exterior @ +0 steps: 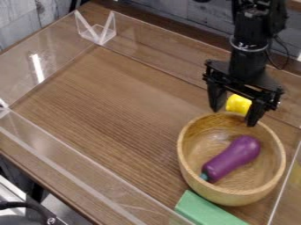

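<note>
My black gripper point(242, 97) is lowered at the right side, just behind the wooden bowl point(191, 158), its fingers open around a yellow object point(238, 105), which is partly hidden by them; whether they touch it I cannot tell. Inside the bowl lies a purple eggplant-like object point(231, 160).
A green block point(209, 211) lies in front of the bowl at the bottom edge. A clear plastic holder point(97, 26) stands at the back left. The wooden table point(94, 114) is clear across its middle and left.
</note>
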